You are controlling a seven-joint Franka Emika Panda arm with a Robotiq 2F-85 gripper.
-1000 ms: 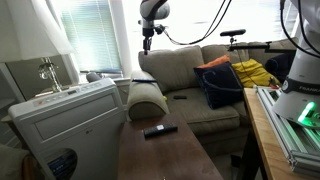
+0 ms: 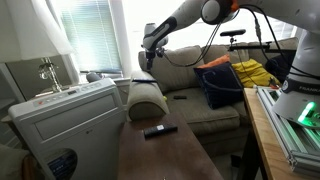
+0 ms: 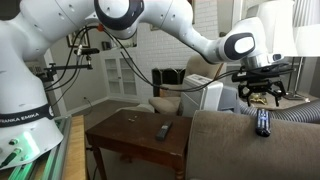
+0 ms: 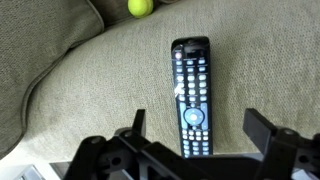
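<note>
A long black remote with a blue ring of buttons lies on the beige sofa arm. In the wrist view it runs up and down the picture, between the two spread fingers of my gripper. Those fingertips stand clear of its sides, so my gripper is open and holds nothing. From exterior view 2, the gripper hangs above the remote, pointing down, with a visible gap between them. Exterior view 1 shows the gripper over the sofa's near arm.
Another dark remote rests on the brown wooden table. A small dark object lies on the sofa seat. Blue and yellow cushions sit at the sofa's right. A yellow-green ball shows at the wrist view's top.
Over the last second my gripper has come down toward the sofa arm, and more of the arm now shows overhead. The furniture and the remote on the table have not moved.
</note>
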